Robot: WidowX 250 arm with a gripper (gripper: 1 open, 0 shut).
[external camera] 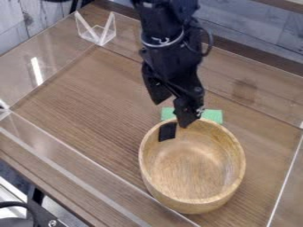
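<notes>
The black robot gripper (172, 113) hangs in the upper middle, its open fingers just above the back rim of a round wooden bowl (196, 177). A green block (204, 115) lies behind the bowl, partly behind the gripper. A small dark piece shows at the bowl's back left under the fingers; whether it is separate from the gripper is hard to tell.
A wooden table (83, 115) surrounds the bowl, clear on the left. White wire-like brackets stand at the back left and left edge. Dark cables show at the bottom left corner, and a wall runs along the back right.
</notes>
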